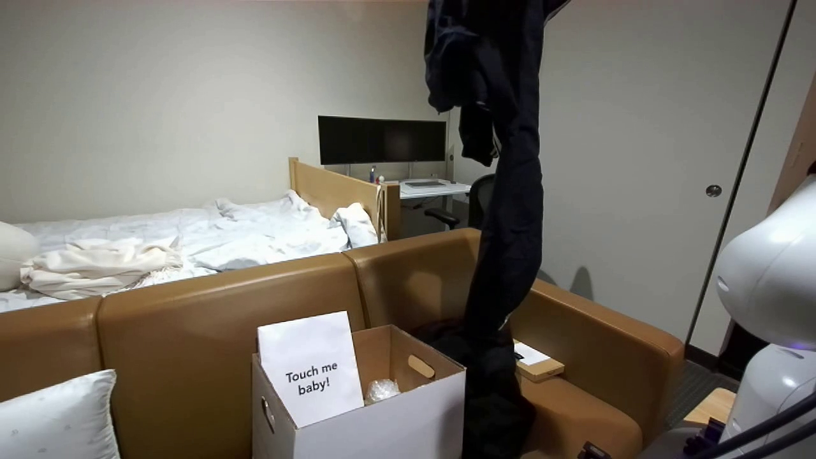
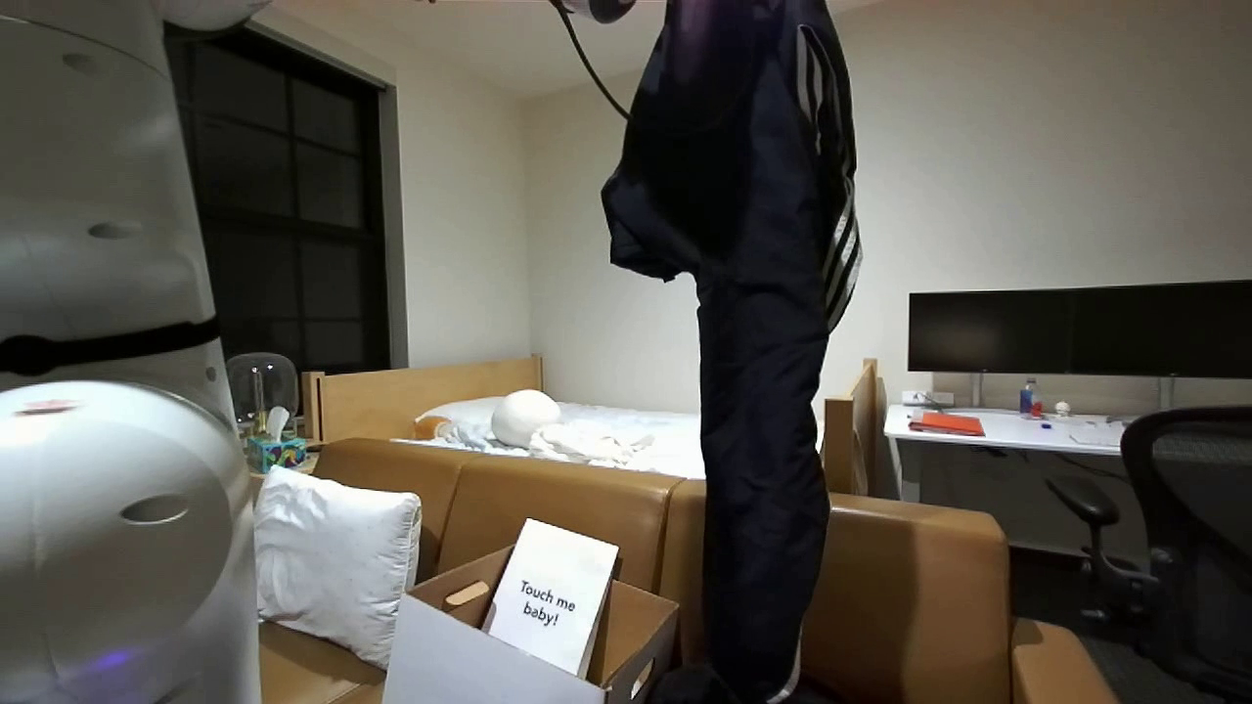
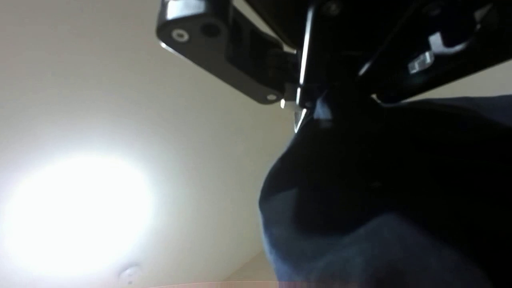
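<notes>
A dark navy garment [image 1: 516, 214] with pale stripes along one side hangs in a long column above the sofa. In exterior view 2 the same garment [image 2: 763, 387] reaches from the top edge down beside the box. The wrist view shows my gripper shut on the dark cloth [image 3: 365, 216], which bulges out below the fingers. Both exterior views cut off the gripper above the frame. An open white box [image 1: 375, 421] stands on the sofa, left of the garment's lower end, with a "Touch me baby!" sign [image 1: 312, 371] at its left side.
The brown sofa [image 1: 229, 329] spans the scene, with a white pillow [image 2: 335, 557] at one end. Dark cloth [image 1: 489, 390] lies right of the box. A flat cardboard package [image 1: 540, 368] sits by the armrest. Crumpled clear wrap [image 1: 382, 390] is inside the box.
</notes>
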